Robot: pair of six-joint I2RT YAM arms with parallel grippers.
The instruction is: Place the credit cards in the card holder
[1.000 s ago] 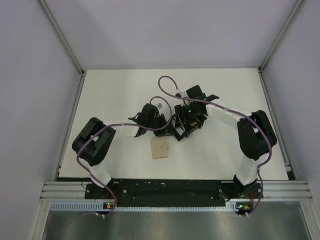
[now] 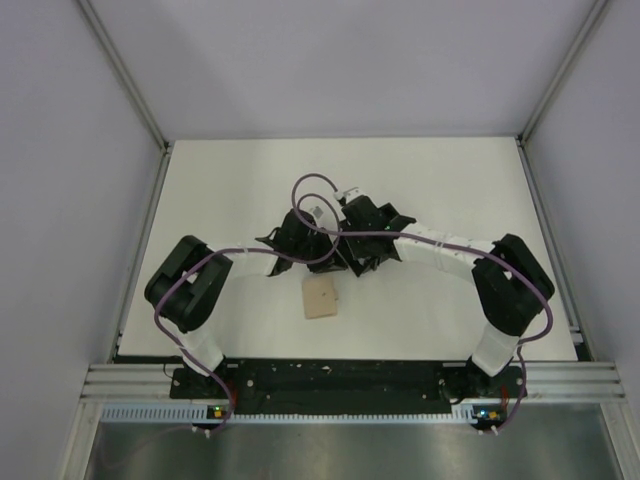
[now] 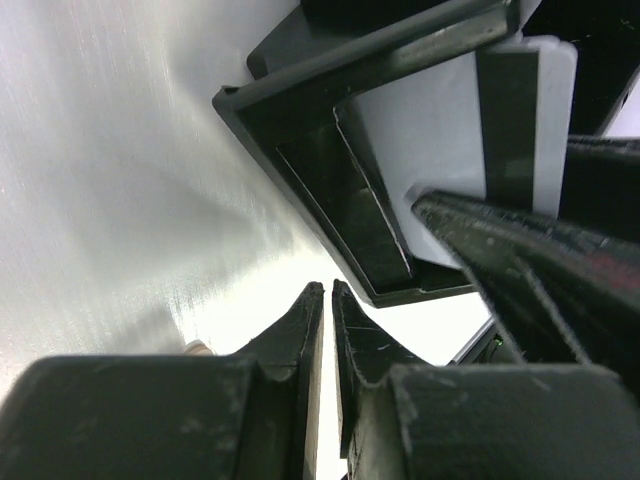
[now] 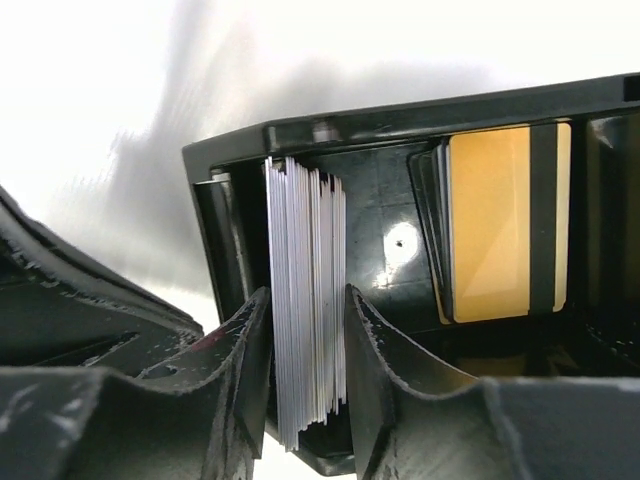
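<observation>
The black card holder [image 4: 420, 112] lies on the table between my grippers. Its left compartment holds a stack of white cards, its other one yellow cards; in the left wrist view white cards [image 3: 420, 140] show in it. My right gripper is over the white stack, fingertips either side of it, part open. My left gripper is beside the holder, fingertips together; what is between them is unclear.
A beige card-like block [image 2: 320, 296] lies on the white table [image 2: 230, 180] below the grippers in the top view. The table's back and sides are clear.
My right gripper has moved left along the holder toward my left gripper, onto the white stack. The left arm has stayed about still.
</observation>
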